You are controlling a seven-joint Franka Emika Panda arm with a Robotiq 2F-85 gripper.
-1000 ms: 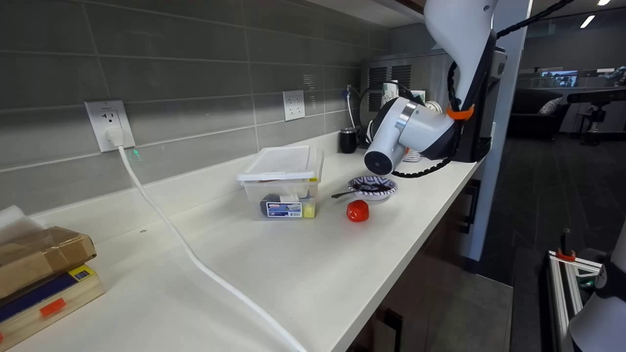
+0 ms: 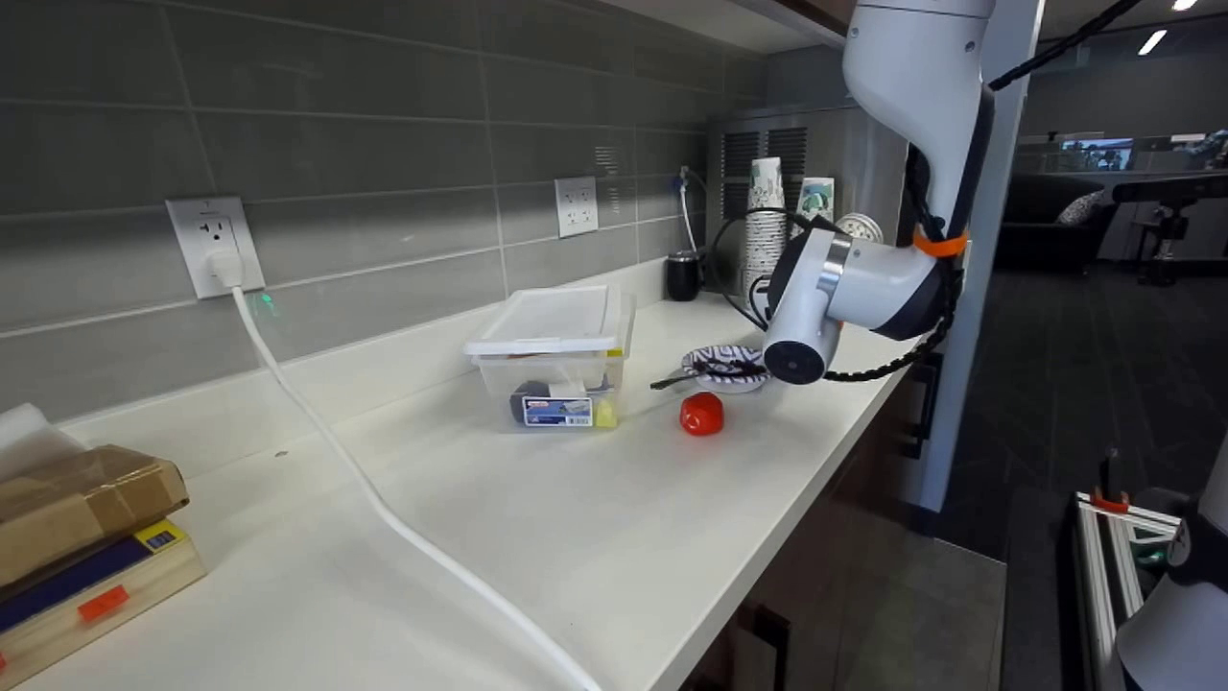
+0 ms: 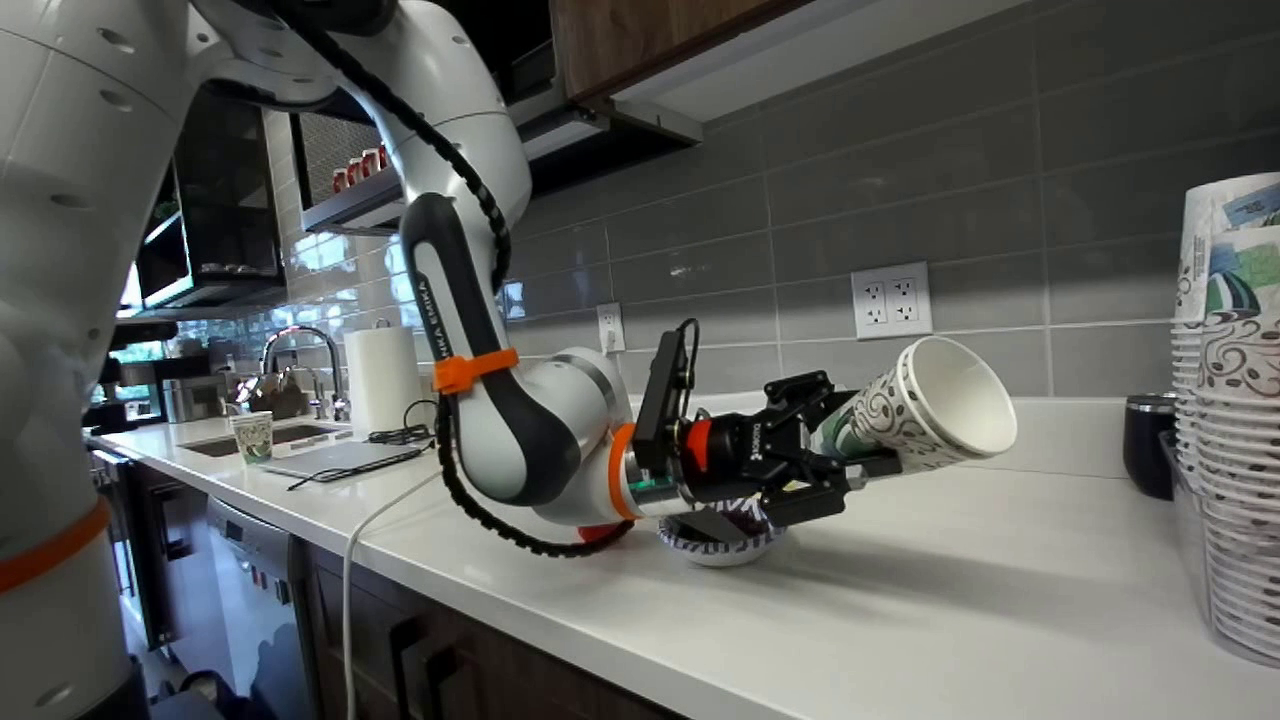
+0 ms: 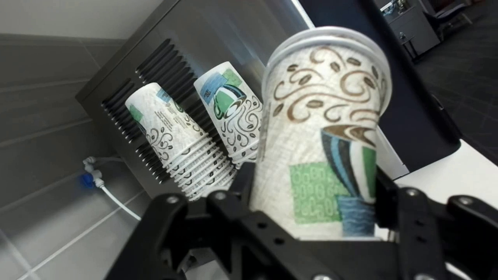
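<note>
In the wrist view my gripper is shut on a patterned paper cup, one finger pressed to each side. The cup has a white body with brown swirls and a green-and-blue print. A second rim shows just past the first, so at least two cups seem nested. From exterior view 2, the held cup hangs tilted above the counter, its open mouth facing right and away from my gripper. In exterior view 1 the arm hides both gripper and cup.
Tall cup stacks stand at the counter's far end, beside a black tumbler. A patterned bowl with a dark utensil, a red object and a lidded clear bin sit on the counter. Its front stretch has a white cable running across it and boxes at the left.
In exterior view 1 my arm's wrist has moved right and lower, now overlapping the bowl's right edge. More of the far cup stacks shows. Objects on the counter have stayed put.
</note>
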